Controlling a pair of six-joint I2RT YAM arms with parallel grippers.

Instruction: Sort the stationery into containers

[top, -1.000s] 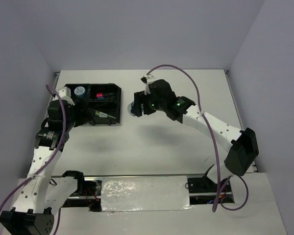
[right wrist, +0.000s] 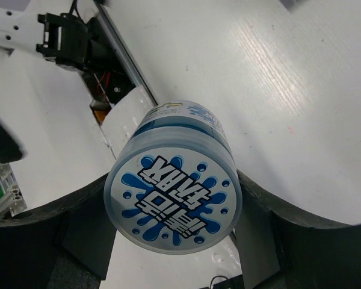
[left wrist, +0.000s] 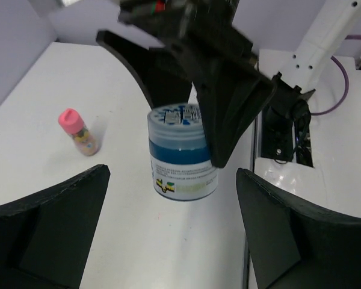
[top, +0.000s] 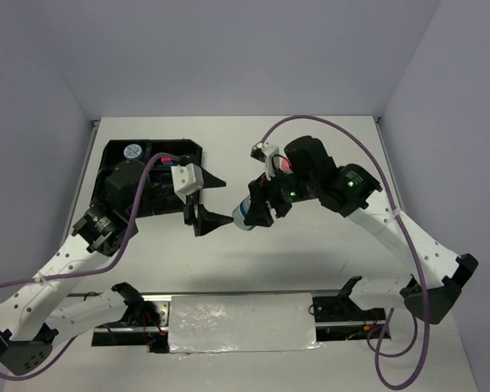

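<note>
A round tub with a blue and white label (left wrist: 182,153) hangs above the table, gripped by my right gripper (top: 253,204). In the right wrist view its printed lid (right wrist: 173,201) faces the camera between the two fingers. My left gripper (top: 220,200) stands open just left of the tub, its fingers spread toward it without touching. In the left wrist view the tub shows beyond the gap between my left fingers. The black compartment tray (top: 198,147) is at the back left, holding another round tub (top: 133,152); the left arm covers part of it.
A small bottle with a pink cap (left wrist: 71,121) stands on the table, partly hidden by the right arm in the top view. The white table (top: 229,269) is clear in front of the grippers. Walls bound the back and both sides.
My left arm has swung right from the tray, and its gripper has opened facing the tub. The right gripper has brought the tub right and forward, now tilted.
</note>
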